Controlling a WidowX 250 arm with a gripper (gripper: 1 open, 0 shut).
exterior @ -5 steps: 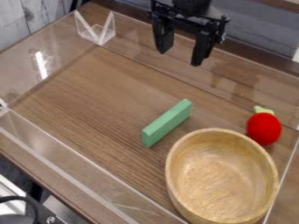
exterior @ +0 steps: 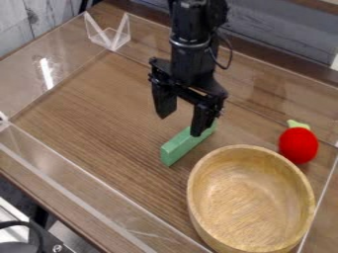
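Note:
My black gripper (exterior: 184,111) hangs open over the middle of the table, its fingers just above the upper end of a green bar (exterior: 184,146). The bar lies diagonally on the wood, partly behind the right finger. A large tan round bowl (exterior: 251,204) sits at the lower right, and a red rounded object (exterior: 298,145) with a pale green top lies to the right.
A clear wire or plastic holder (exterior: 110,30) stands at the back left. A black cable (exterior: 27,237) shows at the lower left corner. The wooden table (exterior: 79,128) is bare across its left side.
The arm has come down and toward the front from the back of the table, bringing the open gripper close over the green bar. The bar, bowl and red object are unmoved.

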